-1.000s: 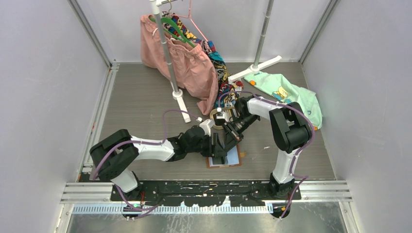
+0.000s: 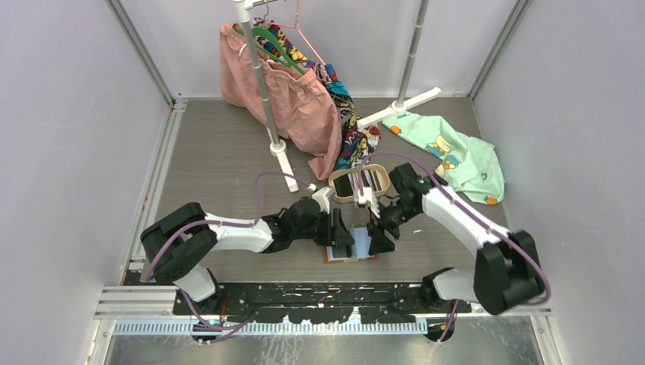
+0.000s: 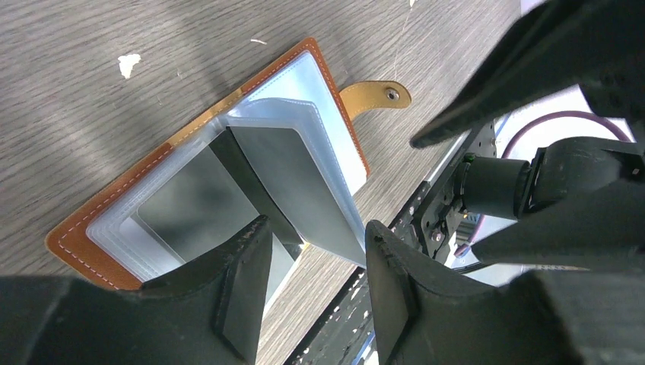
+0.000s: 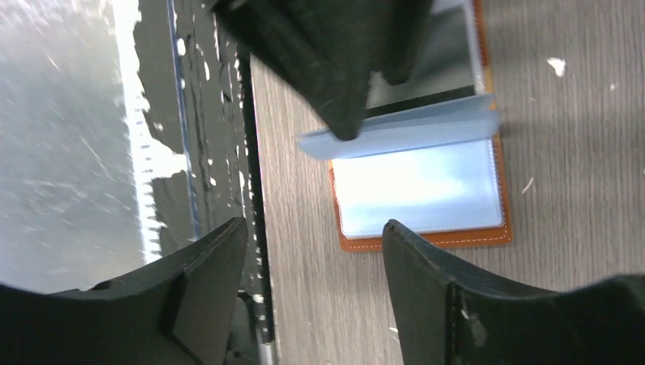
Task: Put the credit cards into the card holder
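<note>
The open card holder, brown-edged with clear sleeves, lies at the table's front in the top view. Grey cards show in its sleeves; a raised leaf with a grey card leans up in the left wrist view. My left gripper is over the holder, its fingers apart, one fingertip close by the leaf's edge; whether it touches cannot be told. At the holder's right end, my right gripper stands open and empty. Several cards lie in a tan oval basket behind the grippers.
Hanging pink trousers and a patterned garment stand behind the basket, beside the rack's pole. A green cloth lies back right. The table's left part is clear. Both arms are close together over the holder.
My right arm has swung right and its gripper has come forward, turned toward the holder's right end. More of the basket is uncovered. The left arm looks nearly still.
</note>
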